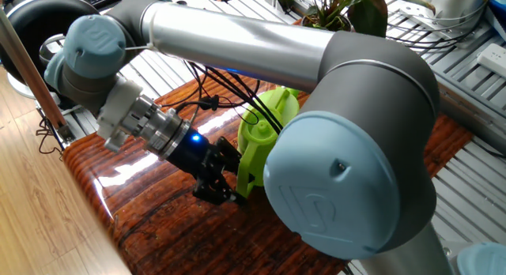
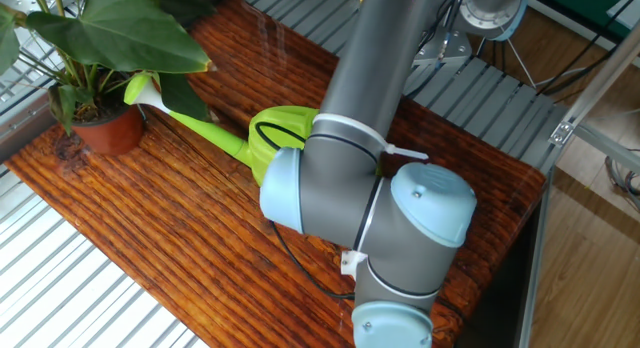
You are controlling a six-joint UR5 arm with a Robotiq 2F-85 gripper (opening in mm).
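Note:
A lime-green watering can (image 1: 266, 131) stands on the glossy brown wooden table (image 1: 162, 220), its handle (image 1: 248, 168) facing my black gripper (image 1: 239, 180). The fingers are open, with one finger on each side of the handle at its lower part; whether either touches it, I cannot tell. My own arm covers part of the can in both views. From the other side, the can's green body (image 2: 268, 158) and its long spout (image 2: 205, 136) show, the spout reaching toward the plant. My gripper is hidden behind the arm in that second view.
A leafy plant in a terracotta pot (image 2: 112, 131) occupies the table corner by the spout tip. Dark cables (image 1: 229, 89) hang from my arm close above the can. Bare table lies in front of the gripper.

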